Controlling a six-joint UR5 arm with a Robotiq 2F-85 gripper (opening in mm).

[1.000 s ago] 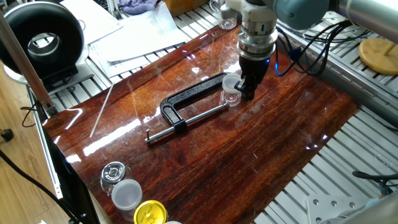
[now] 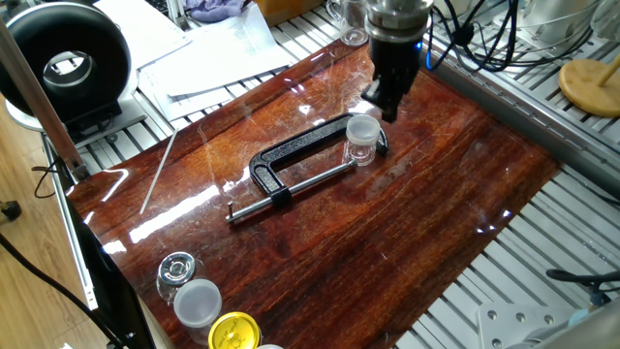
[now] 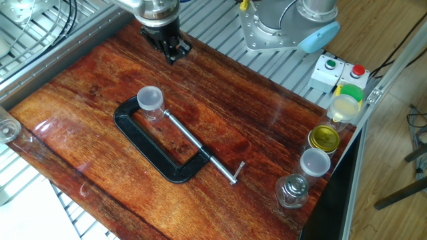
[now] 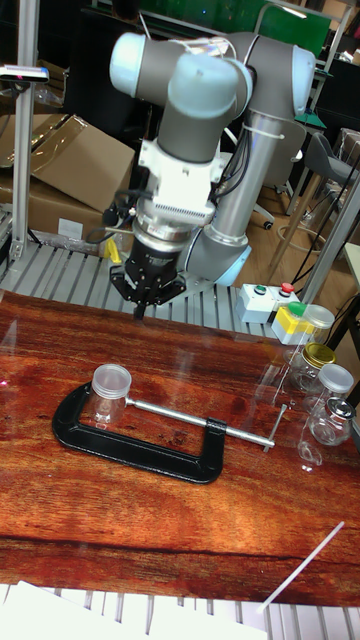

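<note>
My gripper (image 2: pixel 381 105) hangs in the air above the table, clear of the jar and nearer the robot's base. Its dark fingertips look apart, and nothing shows between them; in the second exterior view the gripper (image 3: pixel 179 55) is likewise empty. A clear jar with a frosted lid (image 2: pixel 362 129) stands upright within one end of a black C-clamp (image 2: pixel 303 142), by the tip of its steel screw. The same jar (image 4: pixel 111 380) and clamp (image 4: pixel 138 458) show in the third exterior view. The clamp lies flat on the brown table.
Several lidded jars stand along one table edge, among them a gold-lidded jar (image 3: pixel 325 138), a silver-lidded jar (image 3: pixel 292 190) and a frosted-lid jar (image 3: pixel 315 162). A glass jar (image 3: pixel 8 128) sits at the opposite edge. Bare wood (image 2: pixel 417 223) surrounds the clamp on its base side.
The gripper was low beside the lidded jar; it has risen and drawn away from it. Jar and clamp look unmoved.
</note>
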